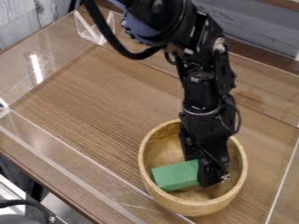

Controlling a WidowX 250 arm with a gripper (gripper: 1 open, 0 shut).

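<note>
A round wooden bowl (194, 202) sits at the lower middle-right of the camera view. Inside it lies a green block (174, 177) toward the left. The black gripper (208, 171) reaches down into the bowl, its tip at the right end of the block. The dark fingers overlap, so whether they hold the block is hard to see.
A wide wooden tabletop (82, 105) is clear to the left and behind. Clear plastic edging runs along the near left, and a dark cable is at the lower left corner.
</note>
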